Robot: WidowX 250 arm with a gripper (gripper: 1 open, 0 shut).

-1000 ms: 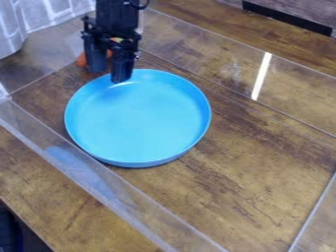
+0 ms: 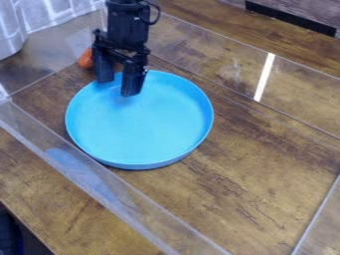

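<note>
My black gripper (image 2: 115, 70) hangs at the top centre-left of the view, over the back-left rim of a round blue plate (image 2: 138, 125) on the wooden table. Behind its fingers, a small orange-red object (image 2: 86, 60) is partly hidden. Whether the fingers are open or shut, or hold anything, is hard to make out.
A crumpled clear plastic or white item (image 2: 11, 25) stands at the top left. A clear strip (image 2: 74, 169) runs along the left front. The wooden table (image 2: 259, 149) is bare to the right of the plate.
The gripper has moved slightly down, its fingers reaching a little further over the plate's back rim. The plate has not moved.
</note>
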